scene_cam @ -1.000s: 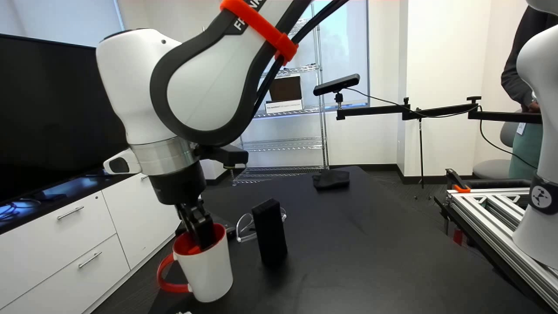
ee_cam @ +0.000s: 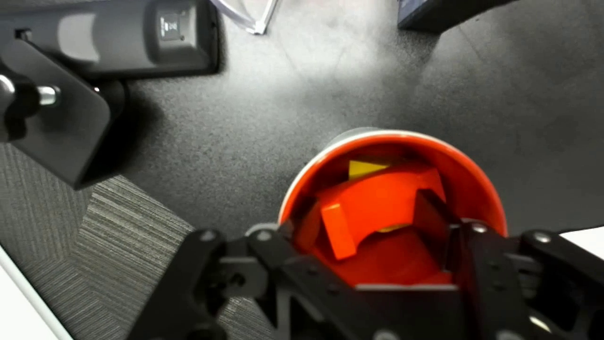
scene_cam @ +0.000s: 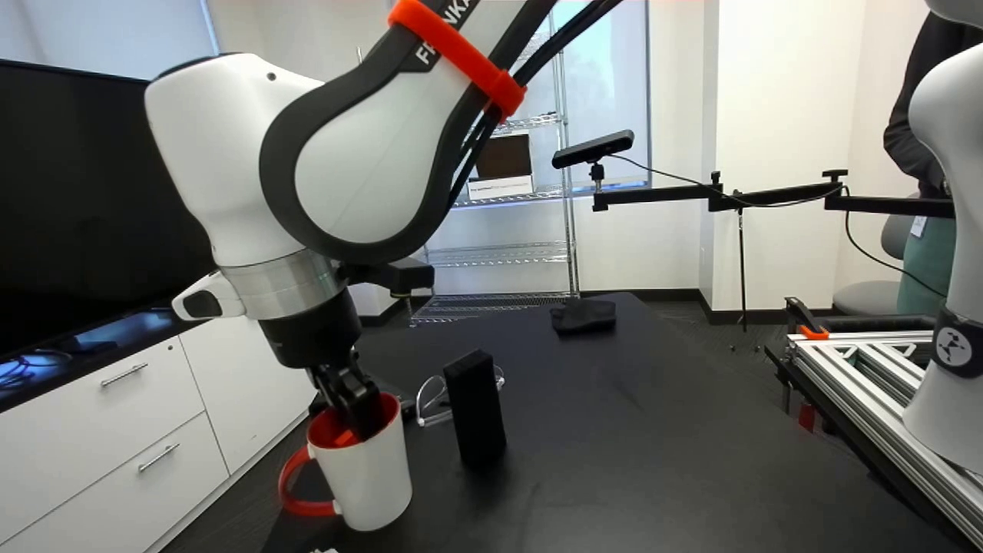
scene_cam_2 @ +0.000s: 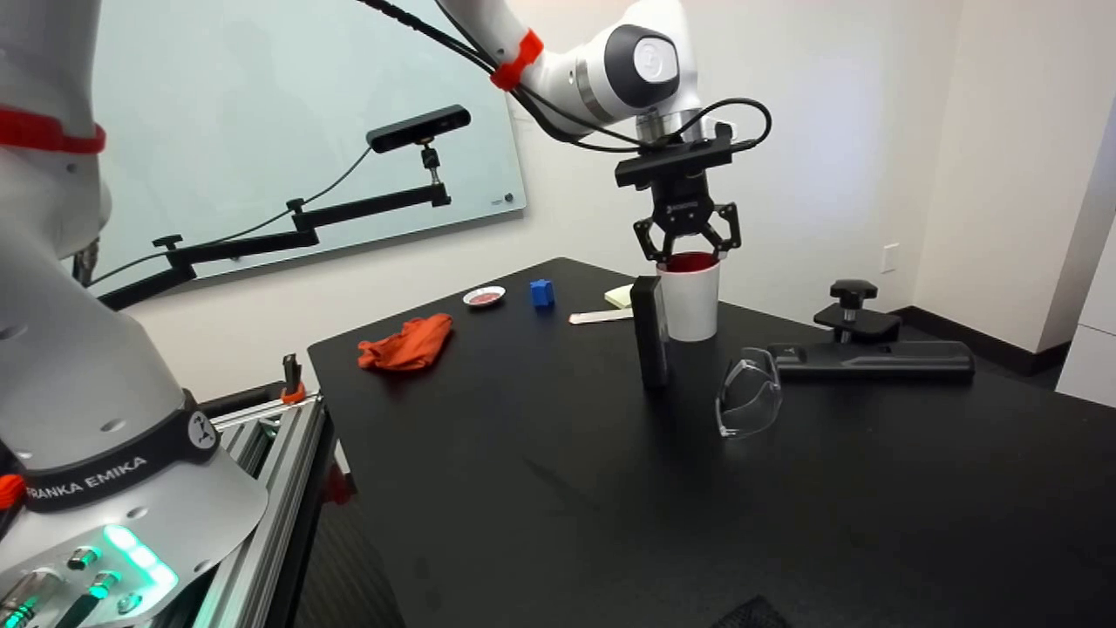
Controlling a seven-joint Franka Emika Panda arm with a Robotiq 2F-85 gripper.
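Note:
A white mug (scene_cam: 366,484) with a red inside and a red handle (scene_cam: 292,484) stands upright on the black table. My gripper is open over it, its fingertips reaching inside the rim. Between the spread fingers, a red-orange arch-shaped block (ee_cam: 373,198) lies in the mug. Part of something yellow (ee_cam: 365,169) shows behind that block. Seen from exterior view 2, the gripper hangs upright above the mug (scene_cam_2: 690,303), whose contents are hidden there.
Close by the mug stand a tall black box (scene_cam_2: 650,333) and clear glasses (scene_cam_2: 749,392). A black clamp mount (scene_cam_2: 868,356) sits along the edge. Farther off lie an orange cloth (scene_cam_2: 408,344), a blue block (scene_cam_2: 540,293) and a small dish (scene_cam_2: 483,297). The table's centre is bare.
The wrist has tilted slightly, its upper part shifting left in exterior view 1. Some orange now shows inside the mug beside the fingers. The mug has barely moved.

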